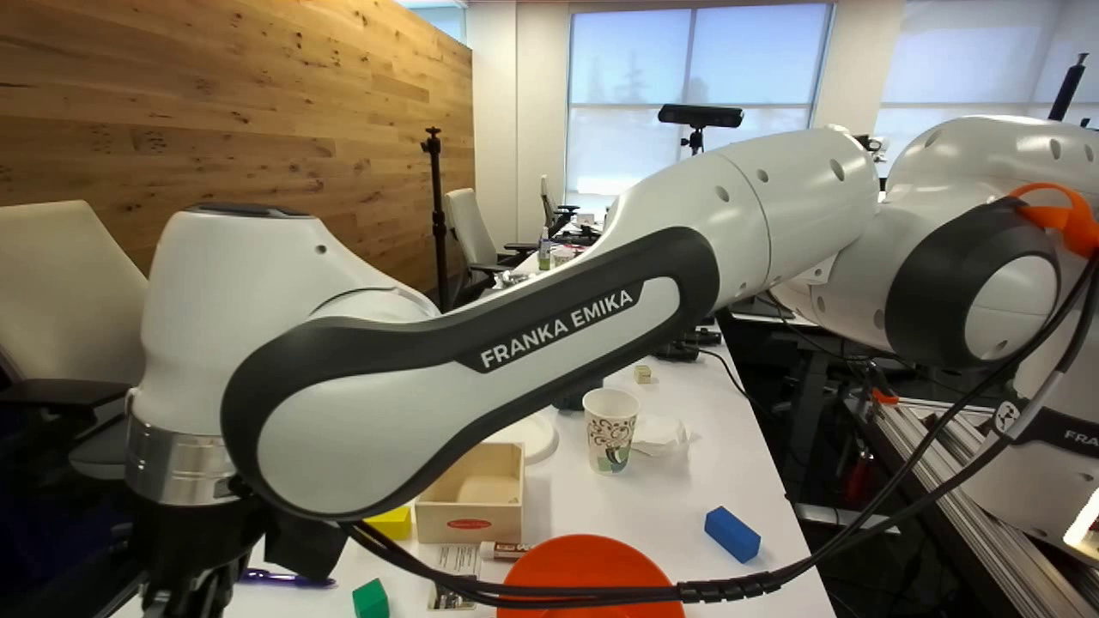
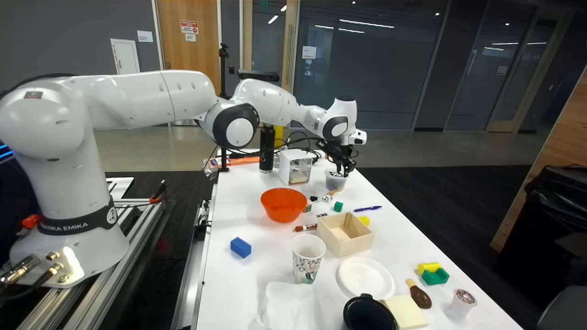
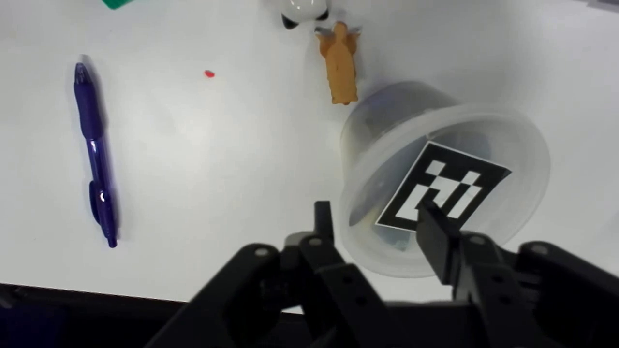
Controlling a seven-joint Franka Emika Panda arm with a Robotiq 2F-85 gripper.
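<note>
A translucent plastic tub (image 3: 371,139) stands on the table, a black-and-white patterned card (image 3: 444,188) inside it. My gripper is over the tub's near side, its fingers apart. In the wrist view, one fingertip appears just outside the rim and the other over the interior, so part of the rim shows between them. Whether either finger touches the tub is unclear. From the second exterior view, the gripper (image 2: 344,166) points down at the tub (image 2: 334,181). The first exterior view leaves the fingertips out of frame.
By the tub lie a brown toy animal (image 3: 341,66) and a purple pen (image 3: 95,151). An orange bowl (image 2: 283,205), a wooden box (image 2: 345,234), a paper cup (image 2: 307,258) and a blue block (image 2: 240,247) occupy the table farther off. Bare tabletop separates the pen from the tub.
</note>
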